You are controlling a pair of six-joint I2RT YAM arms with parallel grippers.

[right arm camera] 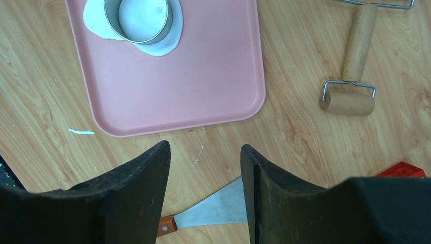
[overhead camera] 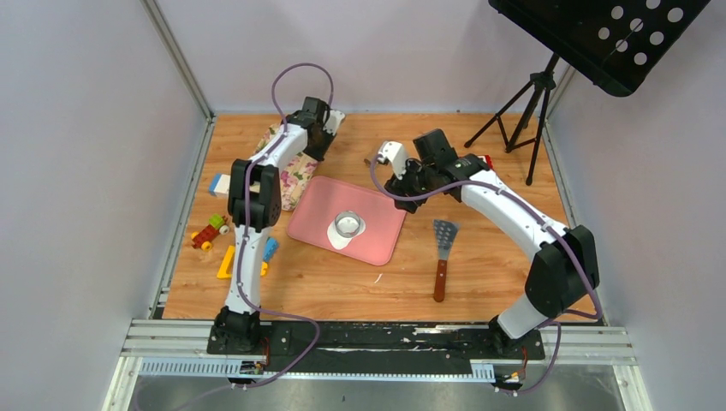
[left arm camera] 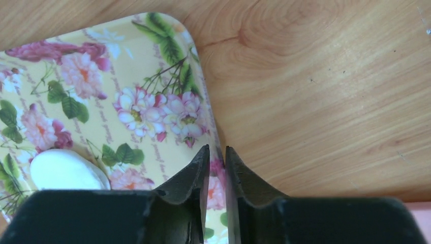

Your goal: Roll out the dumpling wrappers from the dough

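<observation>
A floral board (left arm camera: 76, 117) bears a white round dough piece (left arm camera: 68, 170), with my left gripper over its edge, fingertips close together with a narrow gap. On the pink tray (right arm camera: 178, 91), a metal ring (right arm camera: 157, 35) rests on flattened white dough (right arm camera: 162, 48). My right gripper hangs open beside the tray, above a metal spatula (right arm camera: 213, 208). A wooden roller (right arm camera: 348, 101) lies beside the tray in the right wrist view.
Toy bricks (overhead camera: 205, 235) lie at the left, a red object (right arm camera: 399, 170) at the back right. A black music stand (overhead camera: 538, 86) stands there too. The front table is mostly clear.
</observation>
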